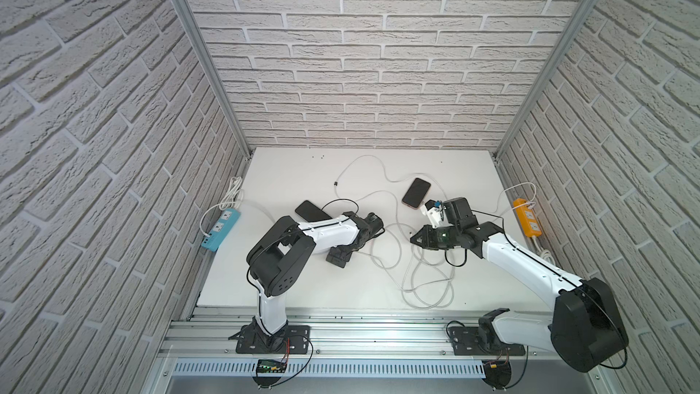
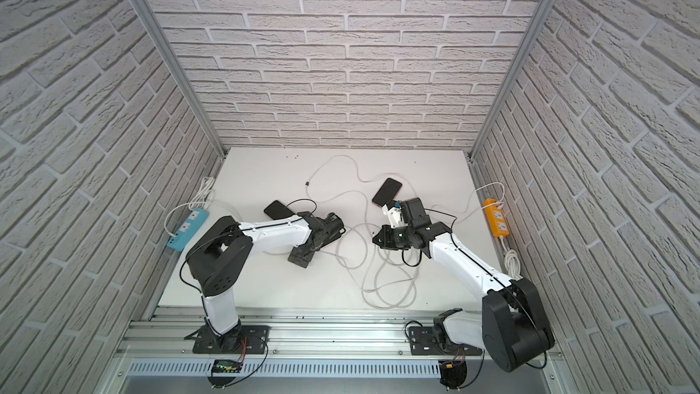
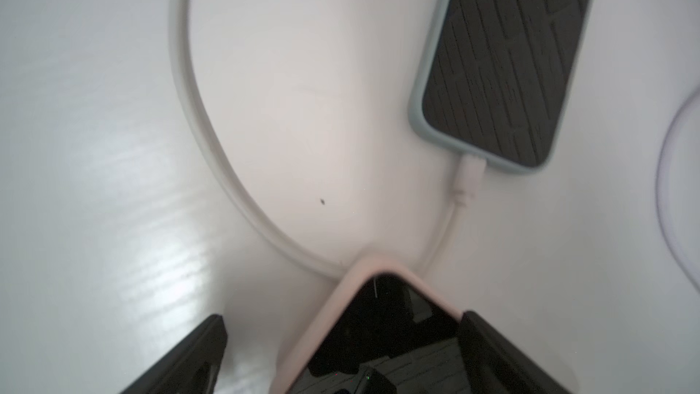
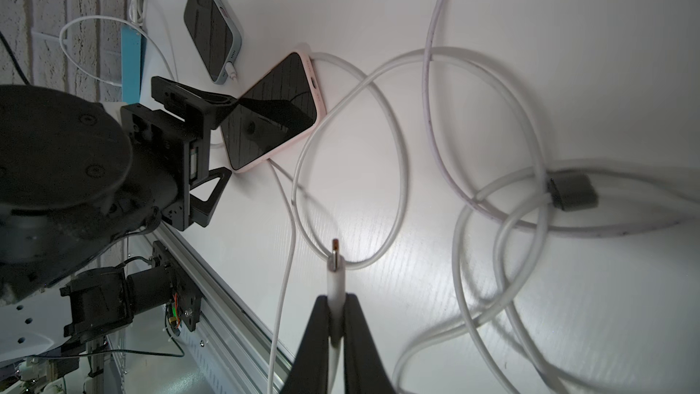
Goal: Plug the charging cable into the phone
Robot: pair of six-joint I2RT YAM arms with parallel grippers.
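Observation:
My right gripper is shut on the charging cable's plug (image 4: pixel 334 266), held upright in the right wrist view with its tip showing. My left gripper stands open over a pink-cased phone, one corner of which lies between its fingers in the left wrist view. A light blue-cased phone (image 3: pixel 503 58) lies beside it, with a white cable connector (image 3: pixel 469 175) at its bottom end. A third dark phone (image 1: pixel 416 192) lies at the back right of the table, beyond my right gripper.
Loose white cables (image 4: pixel 397 146) loop over the table's middle, with a dark clip (image 4: pixel 572 191) among them. A blue power strip (image 1: pixel 222 226) sits at the left edge, an orange one (image 1: pixel 525 217) at the right. The back of the table is fairly clear.

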